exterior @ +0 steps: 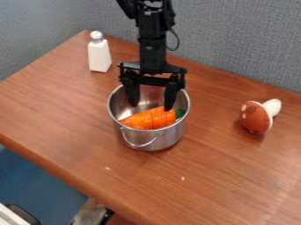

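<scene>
A steel pot [148,139] with a wire handle stands near the middle of the wooden table. An orange carrot [143,120] lies inside it, with a bit of green at the right end. My black gripper [152,98] is over the pot, fingers open and pointing down into it, one at the left and one at the right above the carrot.
A white bottle [99,55] stands at the back left. A red and white mushroom-shaped object [258,118] lies to the right. The table [223,176] is clear in front, with its edge at the lower left.
</scene>
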